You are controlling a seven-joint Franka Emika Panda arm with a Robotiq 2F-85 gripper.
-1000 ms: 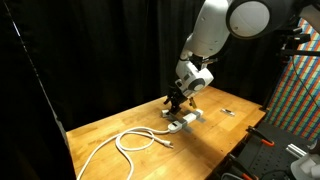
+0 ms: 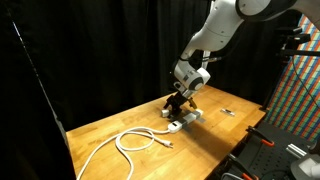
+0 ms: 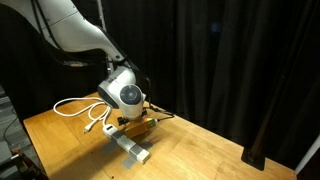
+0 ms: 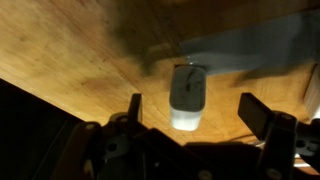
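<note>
Seen from the wrist, my gripper is open, one finger on each side of a small grey piece with a white end (image 4: 187,97). A gap shows between this piece and each fingertip, with wooden tabletop visible there. In exterior view 1, the gripper (image 2: 176,103) is low over the table, behind a white power strip (image 2: 187,122). Exterior view 2 shows it beside a small orange-brown item (image 3: 142,128); the arm hides part of that spot.
A flat grey strip (image 4: 250,48) lies close to the small piece. From the power strip, a white cable (image 2: 125,148) loops over the table's left side. Small items (image 2: 227,112) lie to the right. Bare wood (image 3: 210,150) spans the right side in exterior view 2.
The arm's upper links have shifted right and upward in exterior view 1, while the hand stays low near the same spot. The power strip and cable have not moved.
</note>
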